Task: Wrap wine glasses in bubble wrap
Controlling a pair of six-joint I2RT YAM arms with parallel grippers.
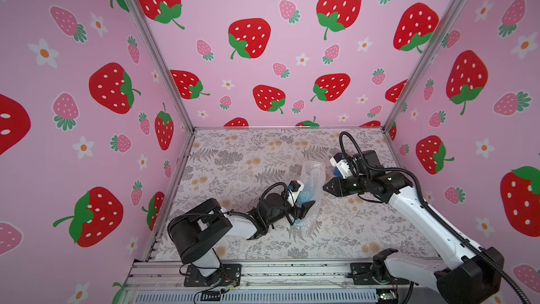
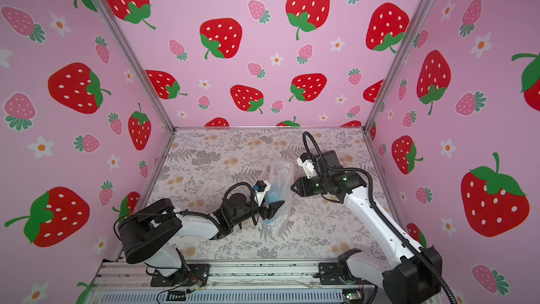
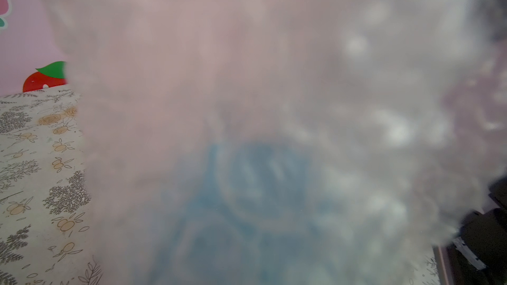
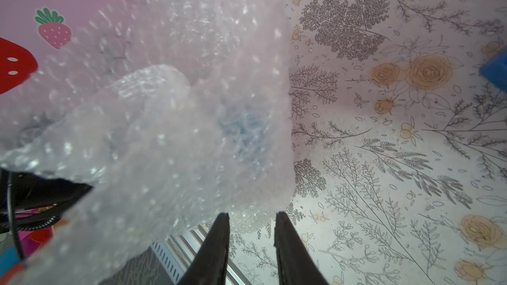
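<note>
My left gripper (image 1: pixel 299 210) is shut on a bundle of bubble wrap (image 1: pixel 312 177) with blue showing inside, held upright over the middle-front of the table. The wrap fills the left wrist view, blurred, a blue shape (image 3: pixel 264 179) behind it. My right gripper is part open beside the wrap, apparently with nothing between its fingers. In the right wrist view the folded wrap (image 4: pixel 174 126) spans the left half. I cannot make out a glass inside.
A blue object (image 4: pixel 493 68) sits at the right edge of the right wrist view, mostly hidden behind the right arm in the top views. The table (image 1: pixel 219 157) is clear at the back left.
</note>
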